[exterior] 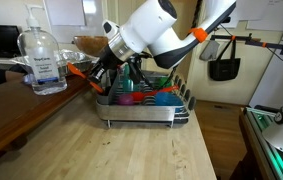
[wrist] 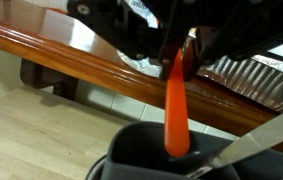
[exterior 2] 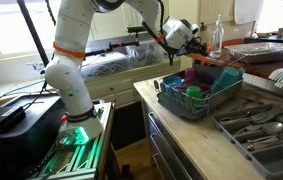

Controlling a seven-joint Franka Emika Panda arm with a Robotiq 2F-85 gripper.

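My gripper [exterior: 99, 76] is shut on an orange utensil [wrist: 177, 118], low over the left end of the dish rack [exterior: 141, 114]. In the wrist view, the utensil hangs down between the fingers, its rounded lower end at the mouth of a dark utensil holder [wrist: 146, 145]. Whether it touches the holder cannot be told. A metal utensil [wrist: 266, 138] slants out of the holder beside it. The first exterior view shows part of the orange utensil sticking out to the left of my gripper.
Cups and dishes, including a green cup [exterior: 131, 74], fill the rack. A clear pump bottle [exterior: 43, 62] stands on the brown ledge [exterior: 16, 112] to the left. Cutlery trays [exterior 2: 266, 125] lie to the right of the rack in the second exterior view, nearer the camera. The wooden counter [exterior: 131, 150] in front is clear.
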